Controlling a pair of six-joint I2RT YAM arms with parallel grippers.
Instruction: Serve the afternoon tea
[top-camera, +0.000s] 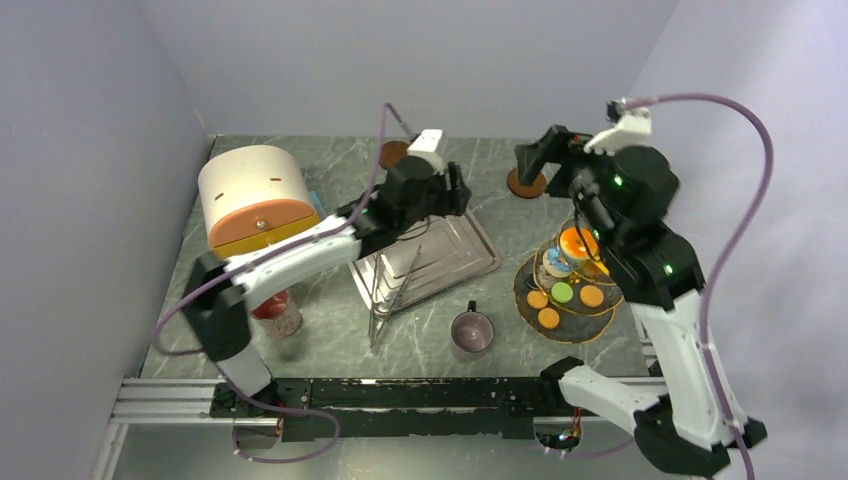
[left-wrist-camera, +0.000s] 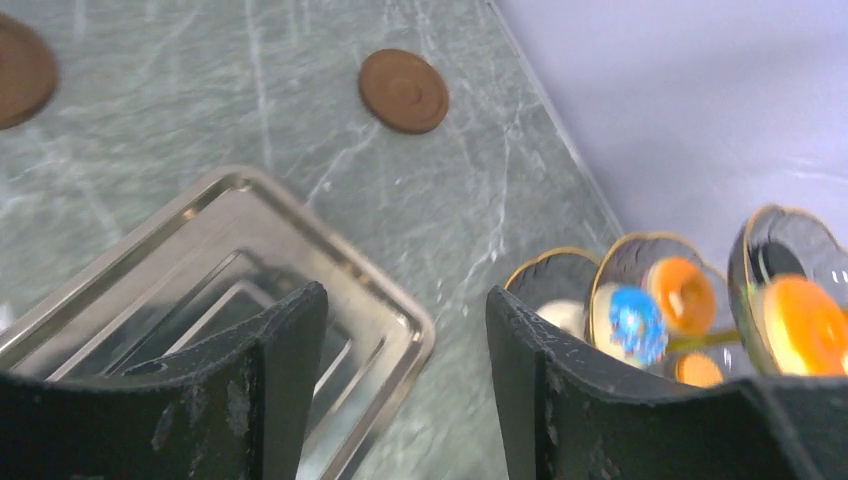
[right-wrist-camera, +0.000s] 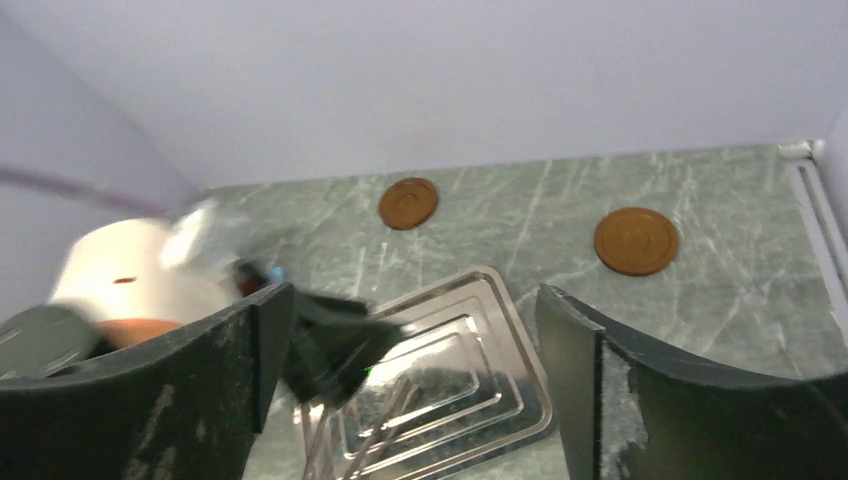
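Note:
My left gripper (top-camera: 452, 188) hangs above the steel tray (top-camera: 470, 260), its fingers parted and empty in the left wrist view. My right gripper (top-camera: 535, 150) is raised at the back right, open and empty. The tiered gold-rimmed stand (top-camera: 565, 325) holds pastries at the right, partly behind my right arm. Metal tongs (top-camera: 398, 293) lie on the tray. A dark mug (top-camera: 472, 331) stands at the front middle. Two brown coasters (left-wrist-camera: 404, 90) lie along the back.
A cream bread box (top-camera: 252, 185) stands at the left, with a red-lined cup (top-camera: 280, 320) in front. Free counter surrounds the back coasters (right-wrist-camera: 407, 203).

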